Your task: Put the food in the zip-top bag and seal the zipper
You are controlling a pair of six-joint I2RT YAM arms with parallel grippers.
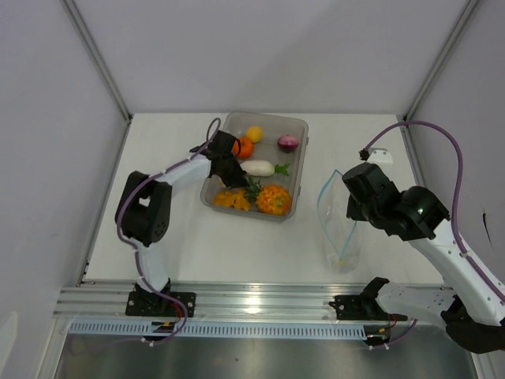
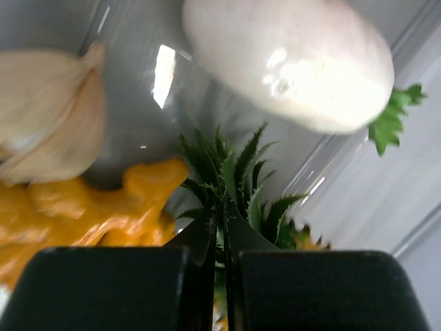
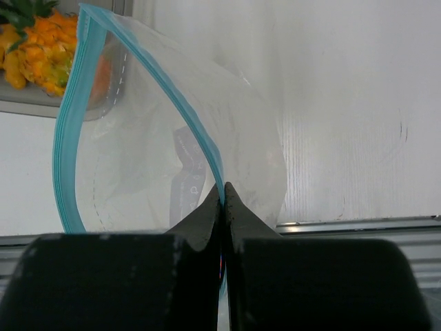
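The grey bin (image 1: 291, 181) holds a white radish (image 2: 282, 76), a garlic bulb (image 2: 48, 117), orange squash (image 2: 83, 214), a pineapple (image 1: 273, 199) with spiky leaves (image 2: 227, 172), a red onion (image 1: 288, 142), a lemon (image 1: 254, 133) and an orange (image 1: 245, 147). My left gripper is shut over the pineapple leaves; whether any leaf is between its fingers I cannot tell. My right gripper is shut on the blue zip edge of the clear bag (image 3: 131, 158), whose mouth hangs open right of the bin.
The white table (image 1: 158, 237) is clear in front of the bin. Walls and metal rails border it, with the bag and right arm over its right part.
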